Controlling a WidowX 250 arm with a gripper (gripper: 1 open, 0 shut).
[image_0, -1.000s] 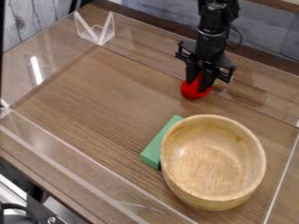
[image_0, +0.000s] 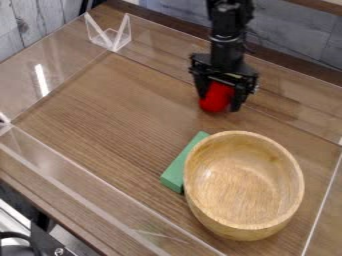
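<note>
The dark gripper hangs at the upper middle of the table, its fingers spread around a red object resting on the wooden table. Part of the red object is hidden behind the fingers. The gripper stands open; whether it touches the object is unclear.
A large cream bowl sits at the front right, with a green block along its left side. A clear V-shaped plastic piece stands at the back left. The left and middle of the table are free.
The gripper has shifted slightly left over the red object, which also appears a little further left than before.
</note>
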